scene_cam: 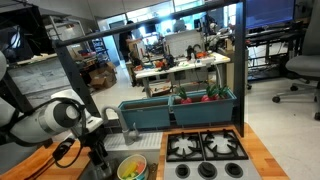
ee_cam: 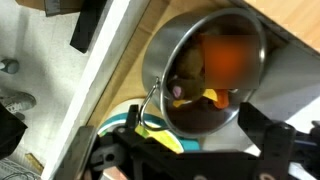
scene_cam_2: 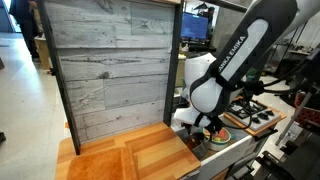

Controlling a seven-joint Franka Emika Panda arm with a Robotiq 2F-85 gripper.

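Observation:
In the wrist view a round metal pot (ee_cam: 157,62) with a wire handle (ee_cam: 149,103) fills the middle. Inside it lie an orange-red piece (ee_cam: 228,60) and smaller yellow and orange bits (ee_cam: 215,97). My gripper is open, its dark fingers standing apart at the lower edge, over the near side of the pot. I see nothing held between them. A bowl with a teal and green rim (ee_cam: 125,112) shows beneath the left finger. From exterior view 1, the gripper (scene_cam: 100,160) points down into the sink area beside the yellow-green bowl (scene_cam: 132,167).
A stove top (scene_cam: 205,147) lies to the right of the sink. The faucet (scene_cam: 126,118) stands just behind the gripper. At the back of the counter, a blue-green bin (scene_cam: 208,113) holds red and green items. Bare wood counter (scene_cam_2: 130,150) shows in exterior view 2.

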